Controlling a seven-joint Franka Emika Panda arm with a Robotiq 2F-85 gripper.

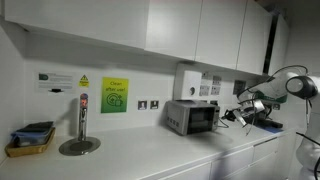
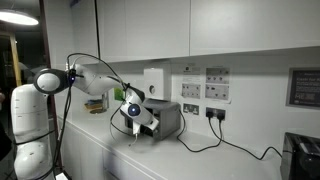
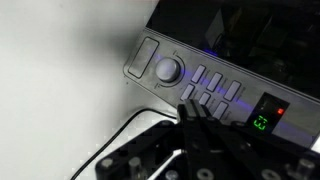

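Observation:
A microwave [image 1: 192, 117] stands on the counter against the wall, and in exterior view 2 the arm partly covers it. Its grey control panel [image 3: 205, 82] fills the middle of the wrist view, with a round knob [image 3: 168, 70], a long button [image 3: 143, 57], rows of small buttons and a lit green display [image 3: 261, 123]. My gripper is shut, nothing visible between its fingers. In that view its tips overlap the panel's lower edge near the small buttons; whether they touch cannot be told. In exterior view 2 the arm's white wrist [image 2: 136, 115] is in front of the microwave.
Black cables [image 2: 205, 148] run from the wall sockets along the counter. A tap [image 1: 83, 118] and a tray [image 1: 33, 138] are far left. Upper cabinets [image 1: 165, 30] overhang the counter [image 1: 120, 148], whose stretch between tap and microwave is clear.

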